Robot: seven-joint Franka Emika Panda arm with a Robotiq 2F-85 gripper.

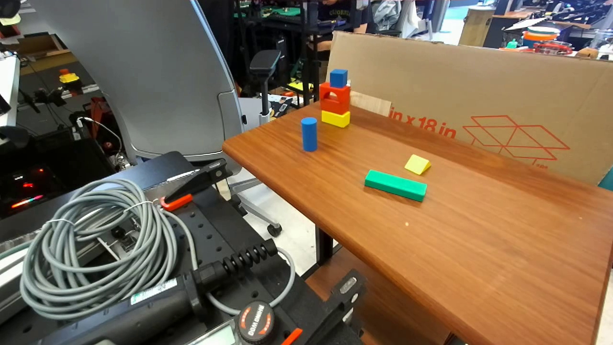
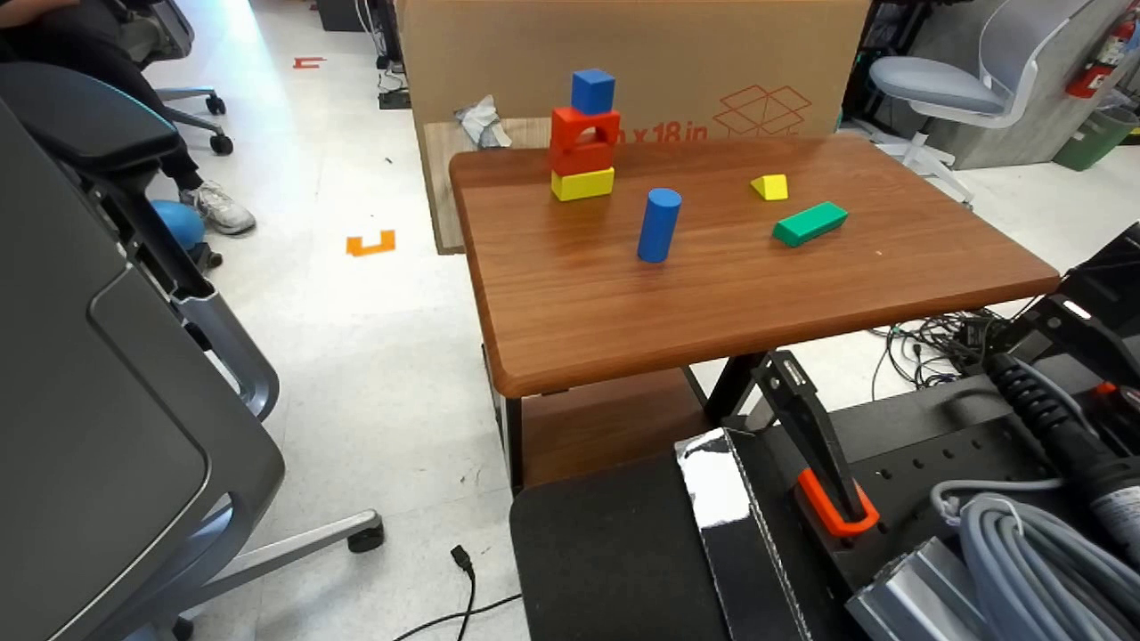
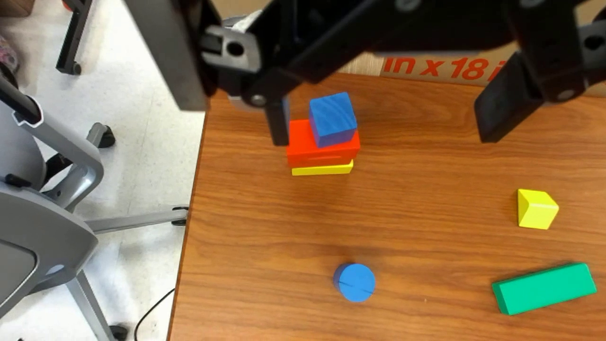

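Note:
A stack stands at the table's far corner: a yellow block (image 2: 583, 185) at the bottom, a red arch piece (image 2: 568, 157) above it, and a blue cube (image 2: 593, 92) on top. Nearer, a blue cylinder (image 1: 309, 134) stands upright by itself. Toward the middle of the table are a yellow wedge (image 1: 417, 164) and a long green block (image 1: 396, 185), lying apart. In the wrist view my gripper is wide open, with nothing held between its fingers. One finger (image 3: 278, 122) overlaps the stack's left side in that view; the gap to it cannot be judged.
A wooden table (image 1: 488, 247) bears all the blocks, with its right part bare. The large cardboard sheet (image 1: 437, 80) stands along the far edge. A grey chair (image 1: 166, 74) is beside the table's left end.

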